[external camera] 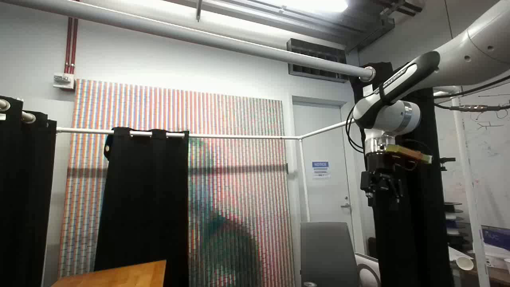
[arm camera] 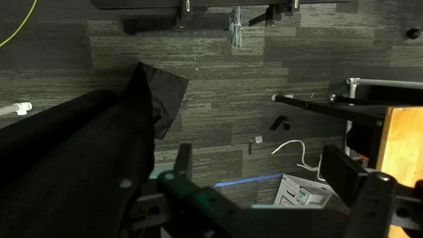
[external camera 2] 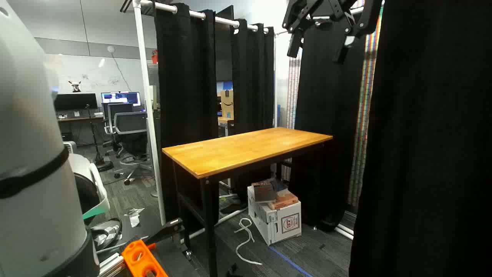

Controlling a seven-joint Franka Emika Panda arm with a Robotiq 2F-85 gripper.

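My gripper [external camera 2: 318,53] hangs high in the air at the top right of exterior view 2, its fingers spread wide with nothing between them. In the wrist view the two dark fingers [arm camera: 184,160] stand far apart, with carpeted floor below. Exterior view 1 has the gripper [external camera: 385,197] at the right, pointing down beside a black curtain. A wooden table [external camera 2: 249,145] stands lower down with a bare top; the wrist view catches only its edge [arm camera: 404,148] at the right.
Black curtains [external camera 2: 419,138] hang close around the arm. White boxes [external camera 2: 276,217] and a white rope [external camera 2: 242,240] lie on the floor under the table. An orange part [external camera 2: 143,258] is near the robot's base. The table top is free.
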